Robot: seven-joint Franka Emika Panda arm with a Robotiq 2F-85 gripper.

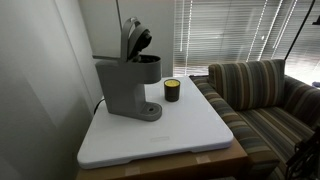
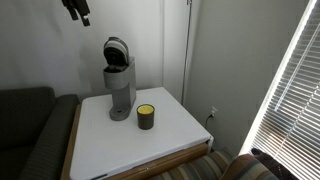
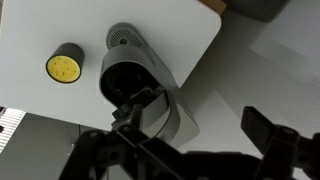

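A grey coffee maker (image 1: 126, 92) stands upright on a white tabletop, its lid (image 2: 117, 46) raised. Beside it is a dark cup (image 1: 172, 90) with a yellow top, also seen as a dark cup (image 2: 146, 117) in exterior view 2. From above, the wrist view shows the coffee maker's round opening (image 3: 128, 80) and the yellow-topped cup (image 3: 66, 63) to its left. High at the upper left of exterior view 2 hangs my gripper (image 2: 77, 12), well above the table. Its fingers are wide apart in the wrist view, where the gripper has nothing held between its fingers.
The white tabletop (image 1: 165, 138) is clear in front of the coffee maker. A striped armchair (image 1: 247, 84) stands to the right in exterior view 1, and a dark sofa (image 2: 30, 130) lies left of the table in exterior view 2. Window blinds (image 1: 225, 35) hang behind.
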